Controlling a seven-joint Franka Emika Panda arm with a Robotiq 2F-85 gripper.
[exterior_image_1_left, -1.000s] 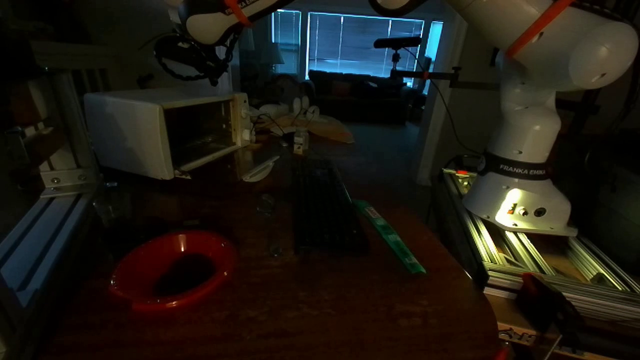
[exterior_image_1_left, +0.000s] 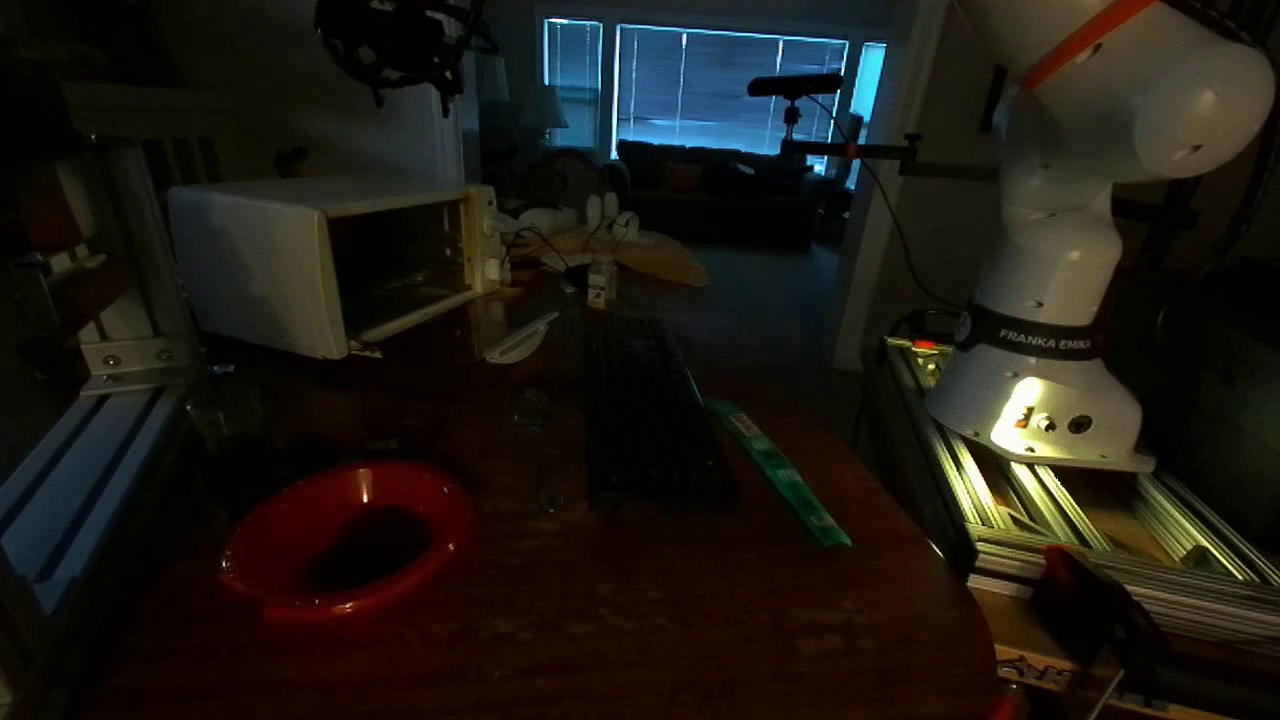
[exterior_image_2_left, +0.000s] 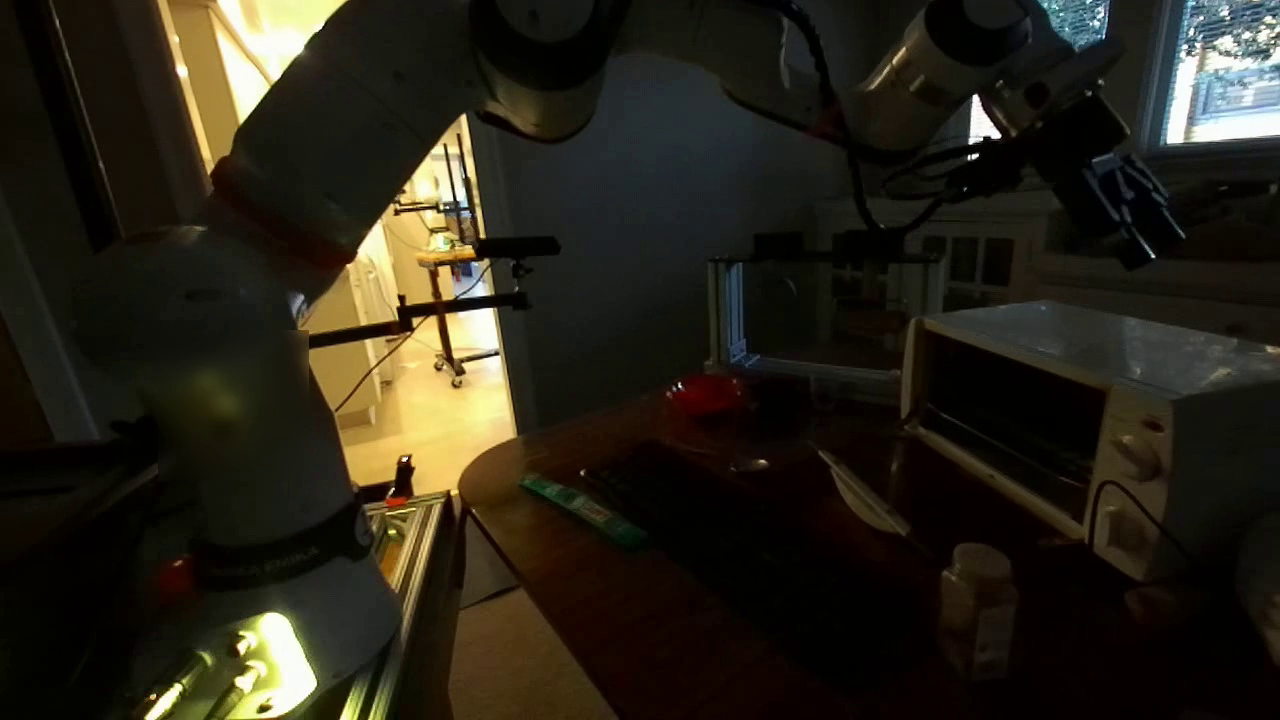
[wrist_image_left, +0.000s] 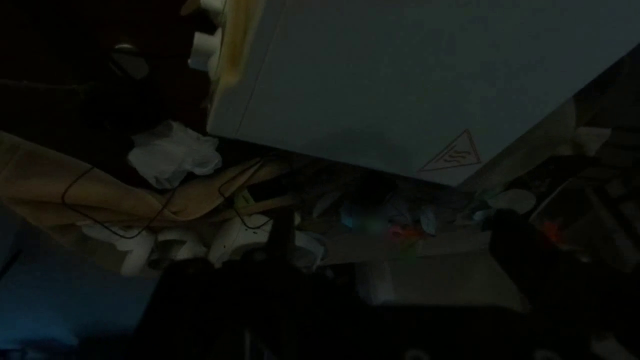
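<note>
High above the white toaster oven (exterior_image_2_left: 1080, 336) hangs my gripper (exterior_image_2_left: 1158, 246), open, with nothing seen between its fingers. In the wrist view the oven's top (wrist_image_left: 384, 78), with a heat-warning triangle, fills the upper right, and the gripper's dark fingers (wrist_image_left: 519, 252) show along the bottom. The oven's front looks open onto a dark inside. A red bowl (exterior_image_1_left: 348, 540) with something dark in it, or in shadow, stands on the table's near left. A black keyboard (exterior_image_1_left: 654, 408) and a green packet (exterior_image_1_left: 786, 474) lie side by side mid-table.
A white dish (exterior_image_2_left: 864, 492) lies before the oven; a lidded jar (exterior_image_2_left: 978, 612) stands nearby. A small spoon (exterior_image_2_left: 750, 464) rests near the bowl. Behind the oven, a plastic bag (wrist_image_left: 174, 153), cloth and cables clutter the surface.
My arm has risen in exterior view 1: the wrist's dark parts sit higher above the oven, and the white forearm has left the top of the view. The table objects have not moved.
</note>
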